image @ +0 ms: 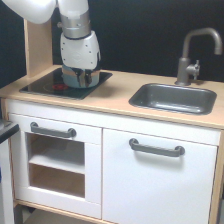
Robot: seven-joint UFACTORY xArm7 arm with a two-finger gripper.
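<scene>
A white robot arm reaches down from the top left to the black stovetop [50, 87] of a toy kitchen. Its gripper [82, 79] is at a blue-grey pot [72, 74] on or just over the stovetop; the fingers are too small and dark to tell whether they are open or shut on it.
A steel sink [172, 97] with a grey faucet [186, 62] is set in the wooden counter [122, 85] at the right. Below are white cabinet doors [155, 185]. A grey and white object stands at the left edge. The counter between stove and sink is clear.
</scene>
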